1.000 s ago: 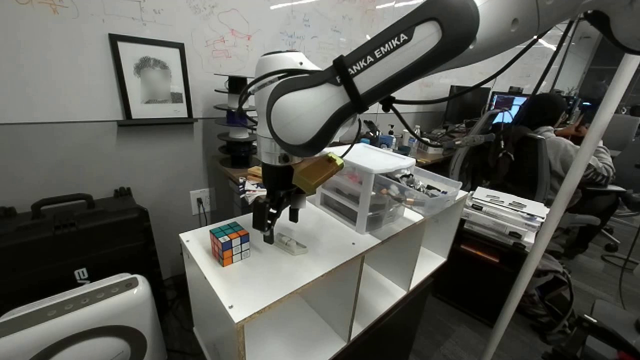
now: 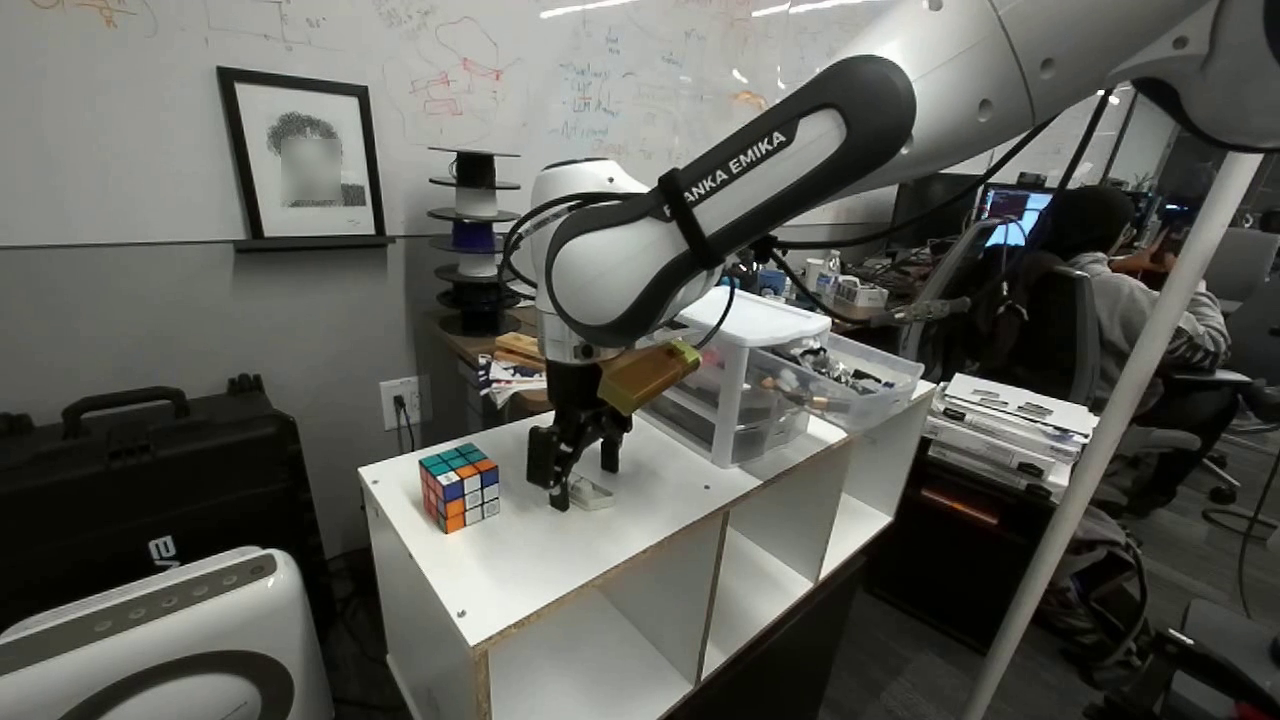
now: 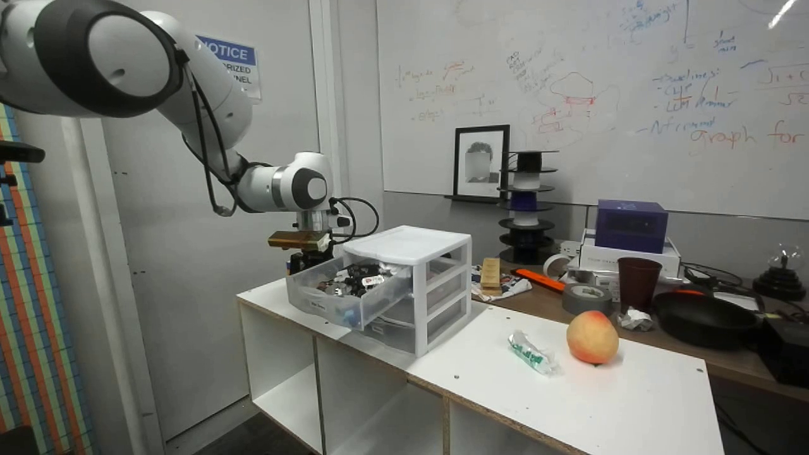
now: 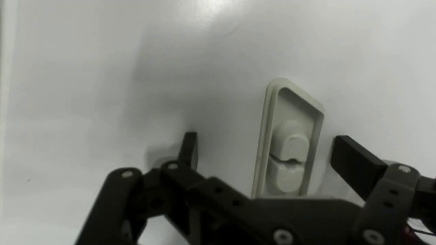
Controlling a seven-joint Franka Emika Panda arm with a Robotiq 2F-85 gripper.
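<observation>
A pale, elongated plastic piece [image 4: 265, 134] with a slanted end and two rounded lumps in its recess lies flat on the white cabinet top. In the wrist view, my open gripper has one finger on each side of it, with the piece closer to the right finger [image 4: 355, 161]. Its near end is hidden behind the gripper. From exterior view 1, my gripper [image 2: 585, 475] is low over the top, and the pale piece [image 2: 593, 493] shows beside the front finger. Whether a finger touches it cannot be told. In exterior view 2 the fingers are hidden behind the drawer unit.
A Rubik's cube [image 2: 459, 488] stands left of the gripper on the cabinet top [image 2: 516, 576]. To the right is the drawer unit [image 2: 732, 402], one drawer open. Exterior view 2 shows a peach [image 3: 592, 337] and a crumpled wrapper [image 3: 532, 352].
My gripper has moved down and somewhat right in exterior view 1, from above and left of the pale piece to straddle it with open fingers. The cube has stayed put.
</observation>
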